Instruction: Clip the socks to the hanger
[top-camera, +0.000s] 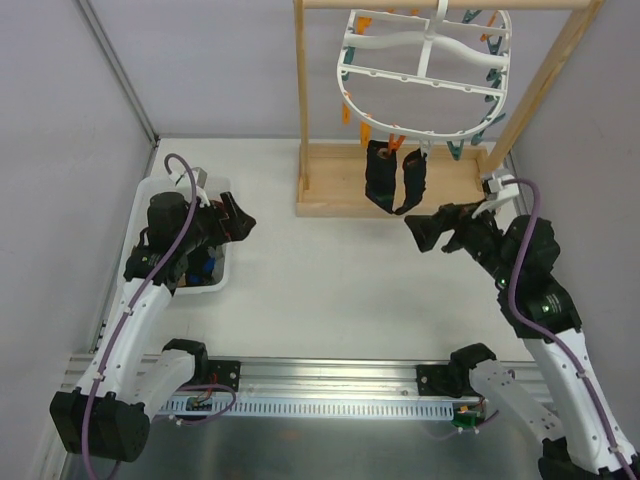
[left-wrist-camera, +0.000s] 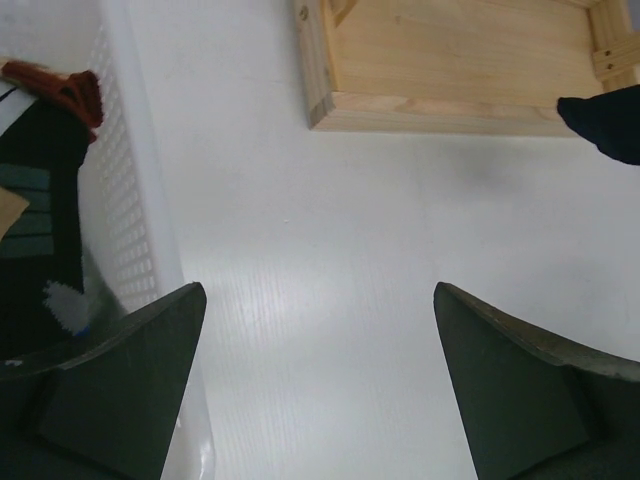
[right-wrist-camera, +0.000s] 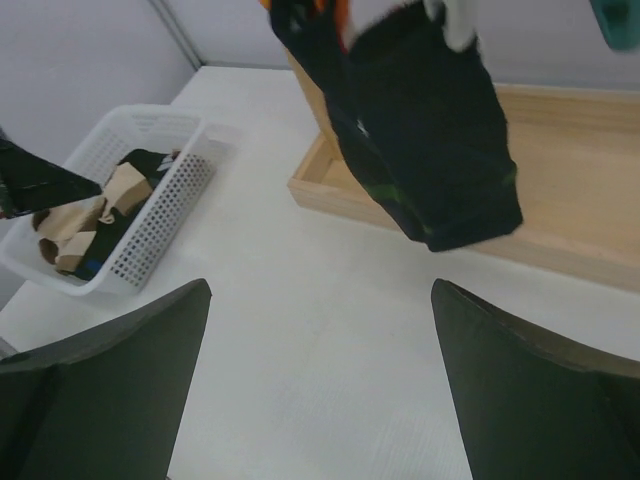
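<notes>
Two dark socks (top-camera: 381, 175) hang from orange and white clips on the white oval hanger (top-camera: 421, 76); up close in the right wrist view they are a blurred dark shape (right-wrist-camera: 430, 140). My left gripper (top-camera: 237, 222) is open at the right side of the white basket (left-wrist-camera: 140, 220), which holds more socks (left-wrist-camera: 40, 220), with empty fingers over the edge of it. My right gripper (top-camera: 430, 228) is open, empty, below and right of the hanging socks. Other coloured clips (top-camera: 364, 130) line the hanger's rim.
A wooden frame (top-camera: 302, 90) with a shallow wooden base (top-camera: 330, 205) carries the hanger at the back. The white table (top-camera: 320, 290) is clear in the middle. Walls stand on both sides.
</notes>
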